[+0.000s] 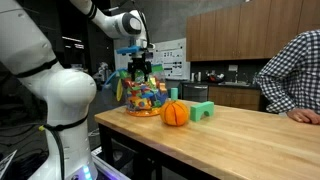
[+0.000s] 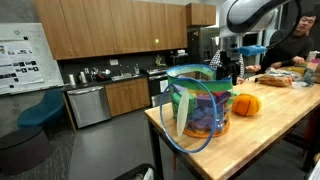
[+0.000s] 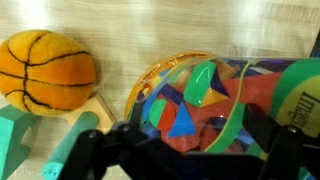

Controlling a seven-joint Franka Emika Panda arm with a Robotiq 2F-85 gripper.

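A brightly multicoloured bag or cloth rests in the corner of the table, with a blue loop handle hanging out in front. From above, its patterned fabric fills the right of the wrist view, and an orange rim shows beside it. My gripper points down over this bundle with its dark fingers spread apart. Nothing is seen held between them, though fabric lies beneath. In exterior view 1 the gripper hangs right at the bundle's top; whether it touches cannot be told.
An orange plush basketball sits beside the bundle. Near it are a green block, a teal cylinder and a wooden block. The wooden table is clear to the right in exterior view 1. A person sits behind the table.
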